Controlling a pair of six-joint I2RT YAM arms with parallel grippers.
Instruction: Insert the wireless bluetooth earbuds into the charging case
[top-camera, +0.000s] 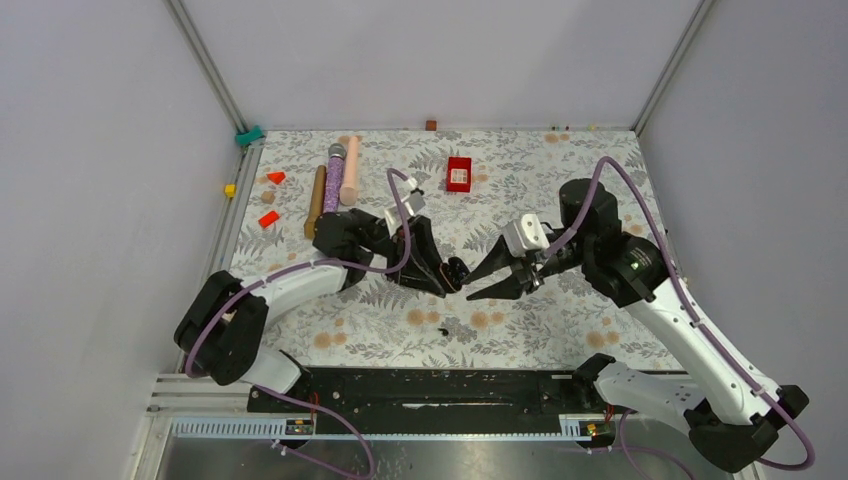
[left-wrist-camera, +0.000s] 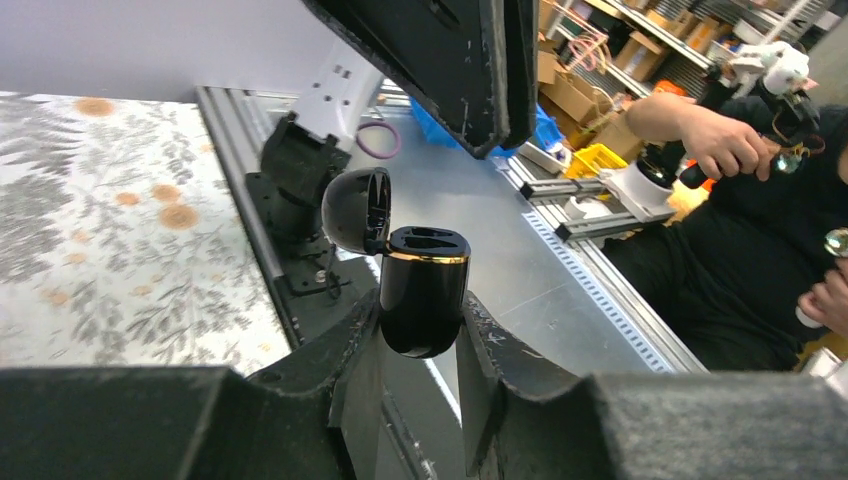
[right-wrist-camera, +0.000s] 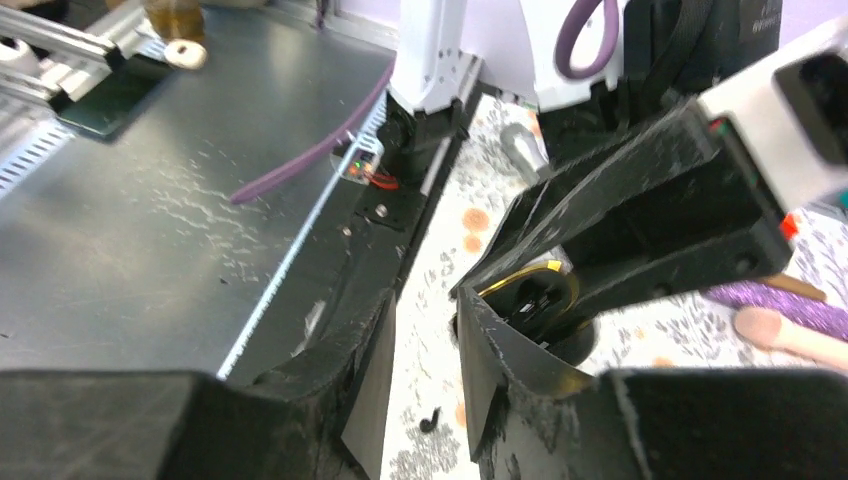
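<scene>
My left gripper (top-camera: 443, 282) is shut on the black charging case (left-wrist-camera: 422, 300), which has a gold band and its lid (left-wrist-camera: 350, 210) open. In the right wrist view the case is largely hidden by the left gripper. My right gripper (top-camera: 468, 287) is part open just right of the case, its fingers pointing at it, with no earbud visible between them. A small black object (top-camera: 443, 331), perhaps an earbud, lies on the mat below the grippers.
A red box (top-camera: 458, 174) stands at the back middle. Cylinders (top-camera: 349, 172) and red blocks (top-camera: 268, 218) lie at the left. The mat's front middle is mostly clear.
</scene>
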